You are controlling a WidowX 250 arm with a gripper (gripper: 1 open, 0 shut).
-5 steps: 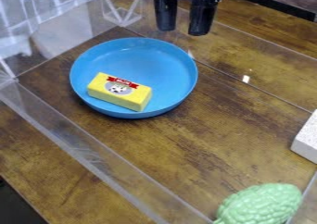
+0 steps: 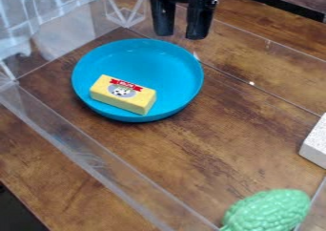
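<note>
My black gripper (image 2: pixel 181 25) hangs at the top centre, above and behind a blue plate (image 2: pixel 178 77); its two fingers stand apart, open, with nothing seen between them. A yellow butter box (image 2: pixel 124 94) with a red and white label lies in the front left part of the plate.
A green brain-like object (image 2: pixel 265 212) lies at the bottom right. A white block (image 2: pixel 315 139) sits at the right edge. A clear barrier wall runs along the left and front. The wooden surface (image 2: pixel 235 120) is bare right of the plate.
My gripper has shifted slightly left and a little down over the last second. The plate and the box have stayed put.
</note>
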